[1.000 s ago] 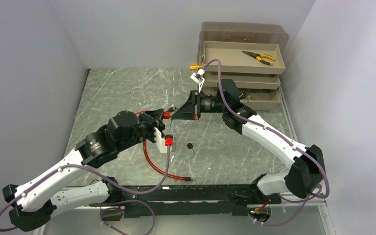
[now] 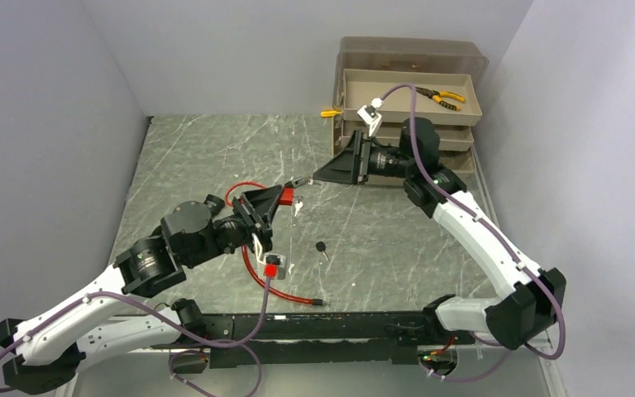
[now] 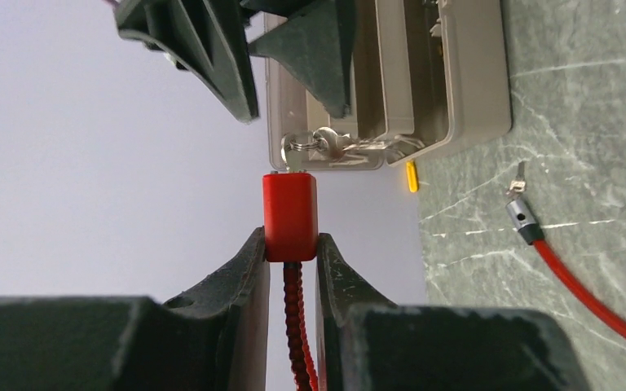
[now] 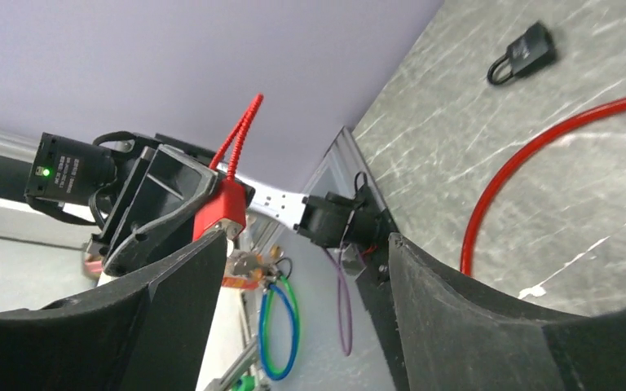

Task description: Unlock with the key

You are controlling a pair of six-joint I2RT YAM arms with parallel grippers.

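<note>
My left gripper is shut on a red lock body point(image 3: 289, 213) with a braided red cable point(image 3: 293, 309) trailing behind it. Keys point(image 3: 319, 143) on a ring sit at the lock's far end, one apparently in it. My right gripper point(image 2: 321, 175) stands open just right of the lock in the top view, apart from it, nothing between its fingers; in the left wrist view it hangs above the keys.
Stacked beige drawers point(image 2: 360, 83) with pliers point(image 2: 451, 95) stand at the back right. A red cable point(image 2: 293, 297) with a silver lock end lies on the marble mat, near a small dark key point(image 2: 321, 246). A black padlock rests at the left.
My right gripper has moved right, away from the red lock.
</note>
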